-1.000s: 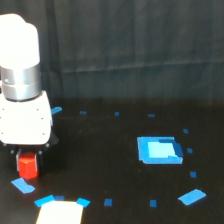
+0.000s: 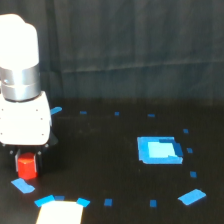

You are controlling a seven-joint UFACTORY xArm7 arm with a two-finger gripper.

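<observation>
A red block stands at the left of the black table. Directly above it is my gripper, at the bottom of the white arm, with its dark fingers close to the block's upper part. The fingers are small and dark against the black surface, so whether they grip the block or only stand around it cannot be made out.
A blue-edged square with a white middle lies right of centre. A pale block is at the bottom edge. Blue tape pieces and small blue marks dot the table; its middle is clear.
</observation>
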